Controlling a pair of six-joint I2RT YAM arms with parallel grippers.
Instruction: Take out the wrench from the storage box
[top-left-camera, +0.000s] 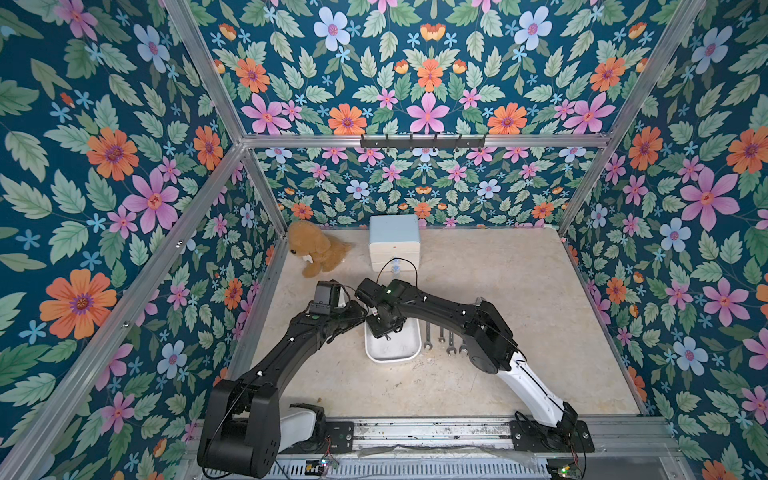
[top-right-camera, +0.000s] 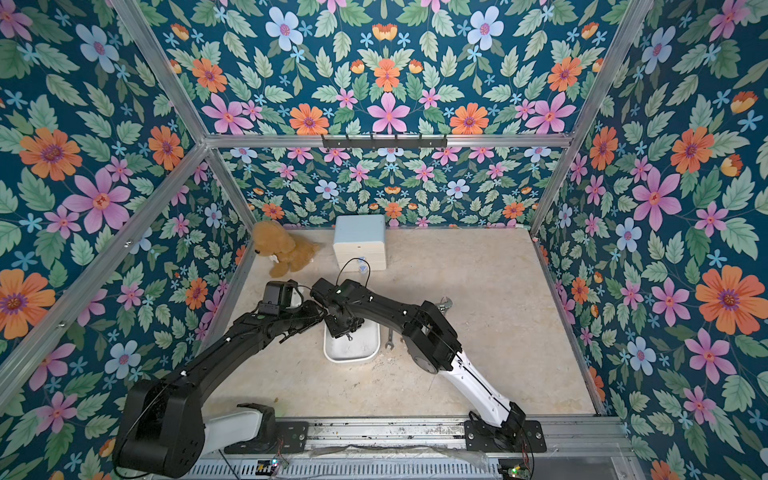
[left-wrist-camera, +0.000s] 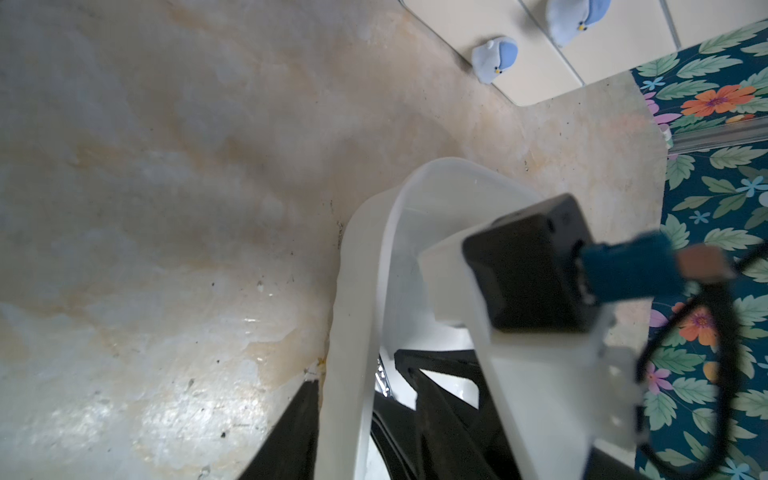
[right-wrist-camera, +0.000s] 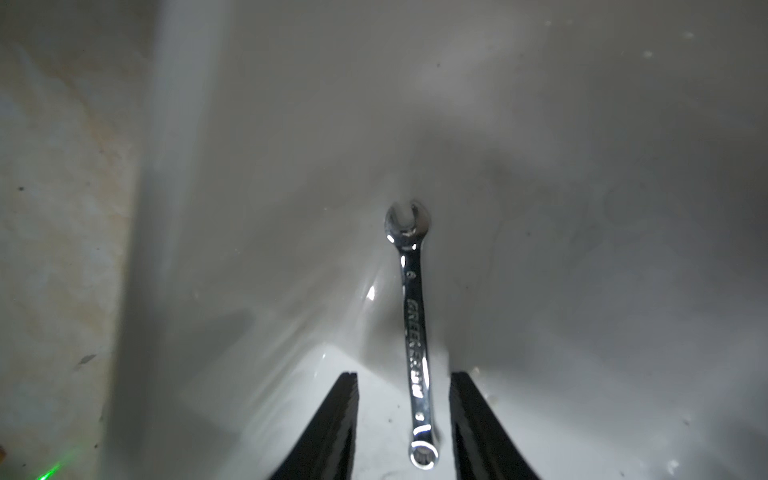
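The white storage box (top-left-camera: 405, 344) stands in the middle of the table. My left gripper is shut on the box's left side wall, one finger outside and one inside. On the box floor lies a small silver wrench (right-wrist-camera: 414, 320), its ring end toward my right gripper. That gripper is open over the box, and in the right wrist view the wrench's ring end appears between its two fingers, with clear space on both sides. How high the fingertips are above the floor cannot be told. In the top views the right arm covers most of the wrench.
Several larger wrenches (top-left-camera: 428, 332) lie right of the box, partly under the right arm. Behind the box is a small drawer cabinet with a blue top (top-left-camera: 394, 229). A brown plush dog (top-left-camera: 316, 249) sits at the back left. The table's right side is otherwise bare.
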